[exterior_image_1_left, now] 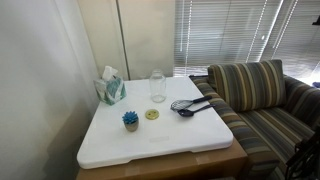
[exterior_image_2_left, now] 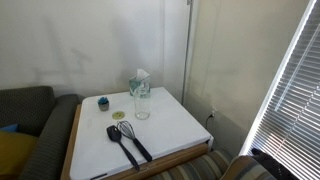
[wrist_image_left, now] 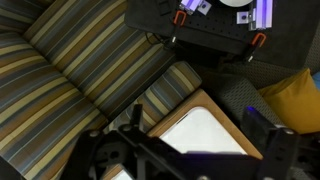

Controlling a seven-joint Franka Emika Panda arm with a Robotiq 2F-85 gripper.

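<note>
My gripper is in the wrist view, its two dark fingers spread apart with the sofas, a yellow pillow, the robot's dark base and the white table's corner seen between and beyond them. It hangs away from the objects on the white table [exterior_image_1_left: 110, 145]. On that table stand a clear jar [exterior_image_1_left: 158, 87], a tissue box [exterior_image_1_left: 112, 90] and a small blue-green plant in a pot [exterior_image_1_left: 130, 121]. A round yellow disc [exterior_image_1_left: 152, 114] lies near the middle. Toward the sofa side lie a whisk [exterior_image_1_left: 182, 104] and a black spoon-like utensil [exterior_image_1_left: 190, 112], close together.
A striped sofa [exterior_image_1_left: 243, 88] borders the table on one side; a dark grey couch [exterior_image_2_left: 32, 112] stands at an adjoining side. Walls rise behind the table. Its front part is bare. Dark arm parts [exterior_image_1_left: 305, 155] show at the right edge.
</note>
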